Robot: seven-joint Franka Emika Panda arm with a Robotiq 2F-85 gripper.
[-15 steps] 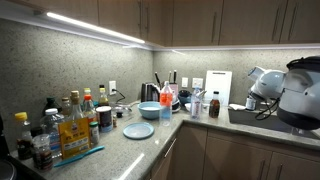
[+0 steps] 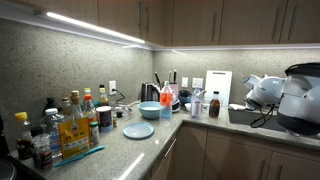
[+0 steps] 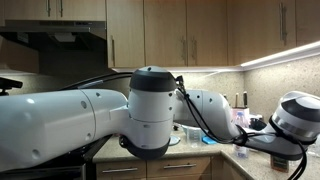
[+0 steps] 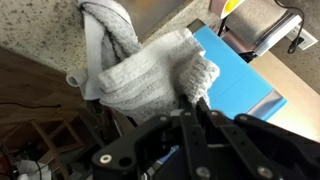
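A crumpled whitish cloth fills the middle of the wrist view. My gripper is shut on a fold of it, and its dark fingers hide the pinched part. One narrower end of the cloth trails toward the upper left, over a speckled counter. In exterior view 1 the white arm reaches in from the right over the dark sink area; the fingertips are too small to make out there. The arm blocks much of exterior view 2.
A blue flat-sided object lies beside the cloth. On the counter stand a brown bottle, a clear bottle, a blue bowl and a blue plate. Several bottles crowd the left wall. Bare counter shows along the front.
In exterior view 1 the arm's end has shifted slightly left and down near the sink. Bottles, bowl and plate stand where they were.
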